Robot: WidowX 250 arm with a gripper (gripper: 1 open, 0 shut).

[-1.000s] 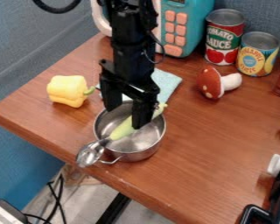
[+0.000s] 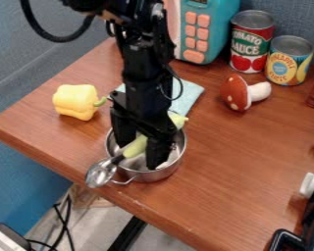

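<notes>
My gripper is down inside a steel pot near the front left of the table, partly covering a pale yellow-green long object that lies across the pot. A silver spoon leans over the pot's near-left rim. The fingertips are dark and mostly hidden, so whether they grip anything cannot be told.
A yellow pepper sits left, a light blue cloth behind the pot, a toy mushroom right. Cans and a teal toy appliance stand at the back; a black appliance is at the right edge.
My gripper has moved down from above the pot's back into it, over the long yellow-green object.
</notes>
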